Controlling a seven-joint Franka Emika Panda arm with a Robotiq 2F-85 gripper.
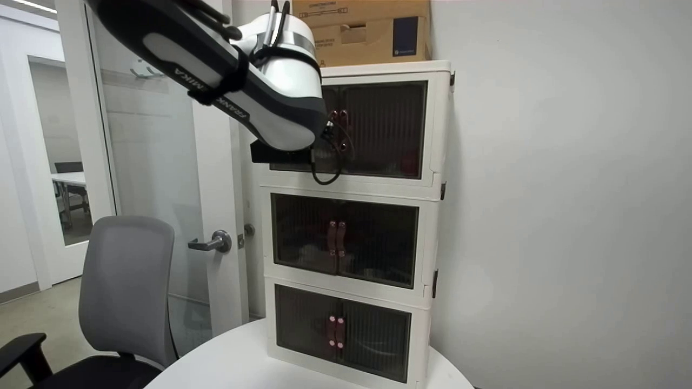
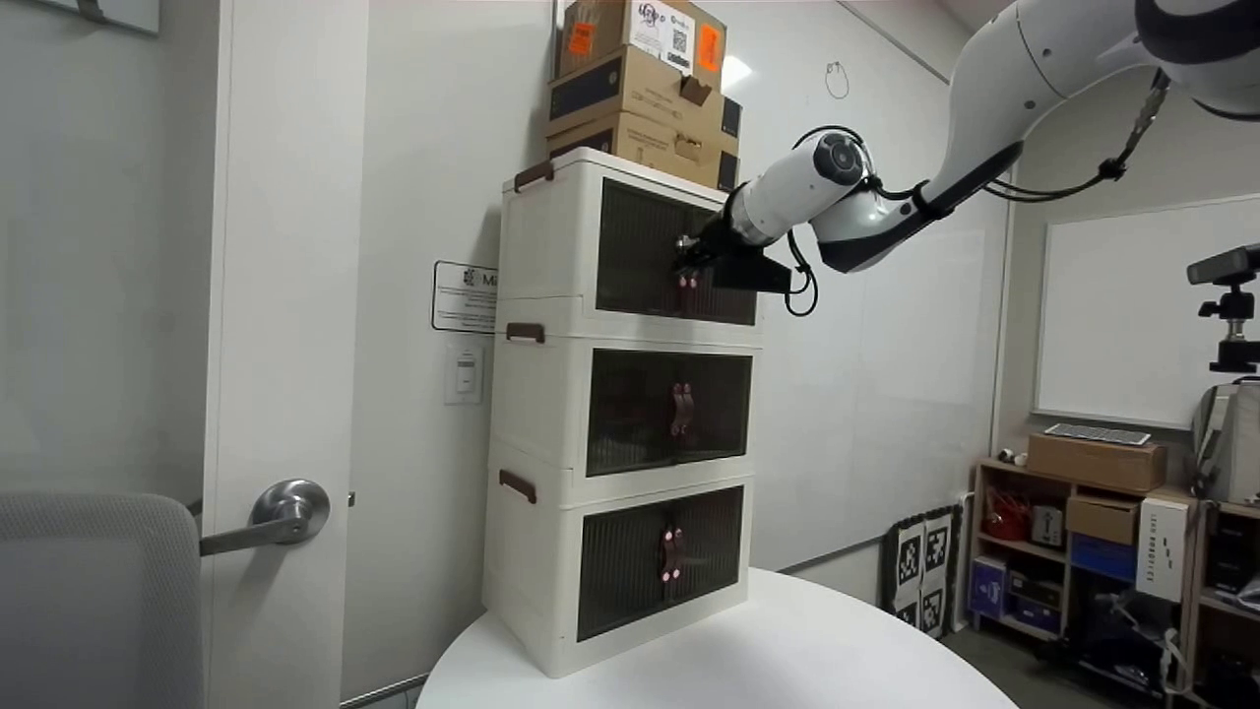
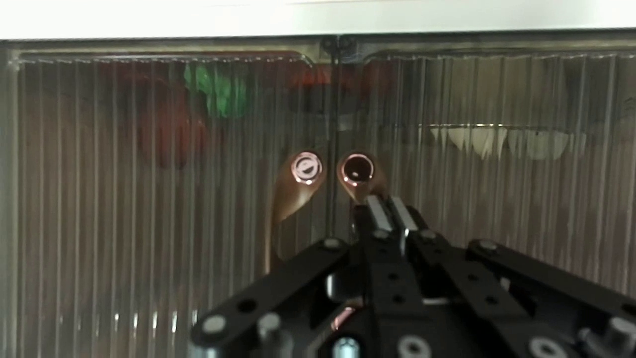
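Observation:
A white cabinet of three stacked units stands on a round white table, dark ribbed double doors on each unit. My gripper is at the top unit's middle, its fingers nearly together on the left door handle. The handle's lower end with its round screw shows below the fingertips; its upper part is hidden behind them. Beside it, the right door handle is free. Both top doors are closed, with a narrow seam between them. In exterior view 2 the gripper reaches the doors from the right.
Cardboard boxes are stacked on the cabinet top. Green and red things show dimly behind the left ribbed door. A grey chair and a door lever are left of the cabinet. Bare tabletop lies in front.

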